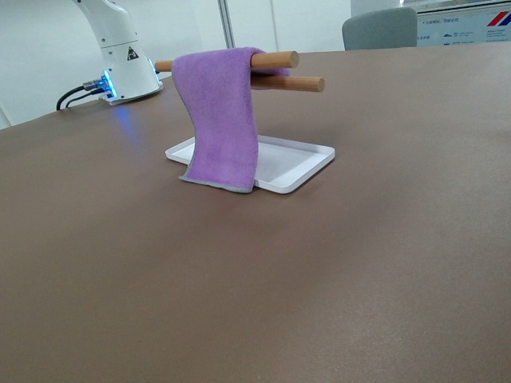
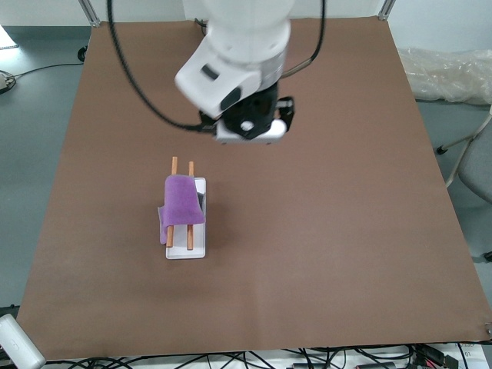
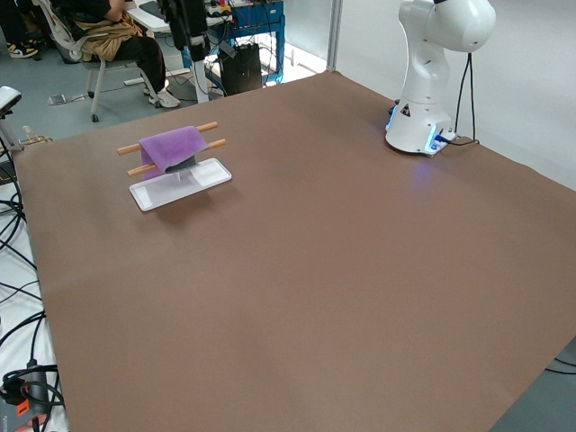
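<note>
A purple cloth (image 2: pixel 181 201) with a grey edge drapes over two wooden rods (image 1: pixel 287 84). In the top view it hangs down toward a white tray (image 2: pixel 195 246) beneath the rods; in the right view the cloth (image 3: pixel 171 147) and tray (image 3: pixel 200 177) are at the upper left. My gripper (image 2: pixel 254 123) is high at the upper middle of the left view, beyond the cloth and apart from it; its fingertips are mostly hidden, so its state cannot be told. In the right view only a dark part of it shows at the top edge.
The brown table (image 2: pixel 323 231) is clear around the tray. A grey chair (image 2: pixel 477 161) and plastic wrap lie off its right side. Cables run along the near edge.
</note>
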